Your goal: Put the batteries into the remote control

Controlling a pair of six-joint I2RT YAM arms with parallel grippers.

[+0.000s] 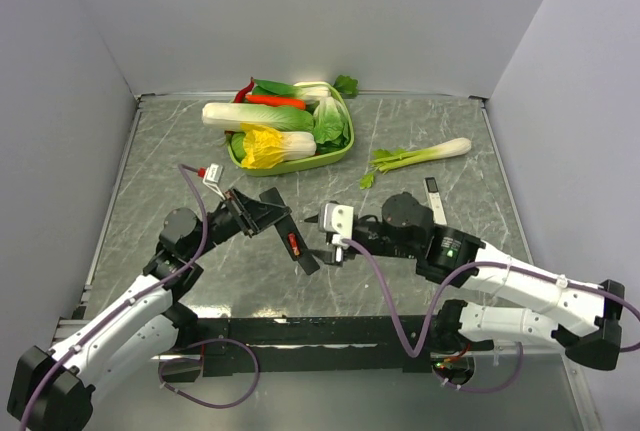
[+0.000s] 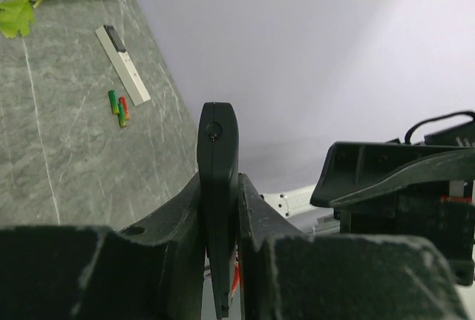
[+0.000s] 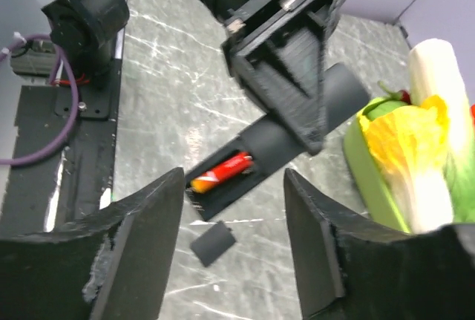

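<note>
My left gripper (image 1: 258, 209) holds the dark remote control (image 1: 300, 251), tilted with its battery compartment facing my right side. A red-yellow battery (image 3: 223, 171) lies in that compartment. My right gripper (image 1: 326, 236) is just right of the remote, its fingers apart with nothing seen between them in the right wrist view. More batteries, green (image 2: 113, 103) and red (image 2: 124, 107), lie on the table in the left wrist view. A dark flat piece (image 3: 213, 242) appears beyond the remote, probably on the table.
A green basket of vegetables (image 1: 335, 151) is at the back. Celery (image 1: 430, 151) and a white-and-black remote (image 1: 436, 206) lie at the right. Bare table surrounds the arms.
</note>
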